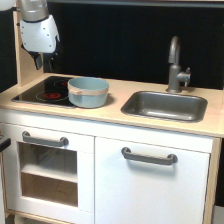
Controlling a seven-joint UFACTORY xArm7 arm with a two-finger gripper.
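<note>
A light blue-grey pot (88,94) stands upright on the counter, at the right edge of the black cooktop (42,92). My gripper (40,62) hangs at the upper left, above the back of the cooktop and apart from the pot. Its fingers are small and dark in this view, so whether they are open or shut is unclear. Nothing can be made out between them.
A sink (165,105) with a grey faucet (177,68) takes up the right of the counter; its basin looks empty. Bare wooden counter (120,98) lies between pot and sink. Below are white doors with grey handles (150,156).
</note>
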